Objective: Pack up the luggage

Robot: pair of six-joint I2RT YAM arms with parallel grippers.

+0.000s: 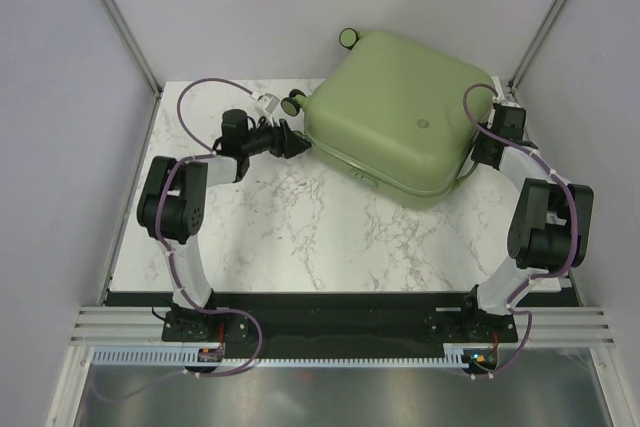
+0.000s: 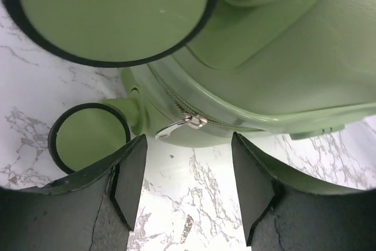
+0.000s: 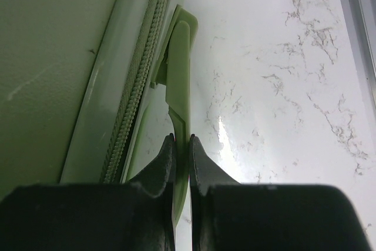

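A closed green suitcase (image 1: 395, 112) lies tilted across the back right of the marble table, wheels (image 1: 348, 38) to the left. My left gripper (image 1: 290, 141) stands open at its left end; in the left wrist view its fingertips (image 2: 188, 142) are either side of, just short of, a silver zipper pull (image 2: 173, 127) on the zip, beside a wheel (image 2: 88, 137). At the suitcase's right side, my right gripper (image 1: 485, 152) has its fingers closed around a flat green handle strap (image 3: 179, 98), which runs beside the zip (image 3: 135, 80) in the right wrist view.
The marble table (image 1: 250, 237) is clear in front of and left of the suitcase. White walls border it at the left, back and right, with the right arm close to the right wall.
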